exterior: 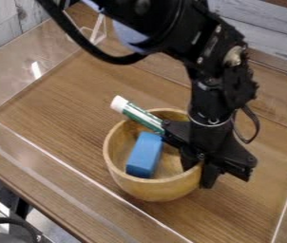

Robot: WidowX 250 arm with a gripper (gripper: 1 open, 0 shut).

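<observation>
A tan bowl (154, 186) sits on the wooden table, holding a blue block (143, 154) and a white-and-green tube (136, 113) leaning over its left rim. My black gripper (207, 159) is low at the bowl's right side, shut, apparently on the bowl's rim; its fingertips are partly hidden.
The wooden table (57, 104) is clear to the left and right of the bowl. A pale ledge and wall run along the back, with cables at top left and bottom left.
</observation>
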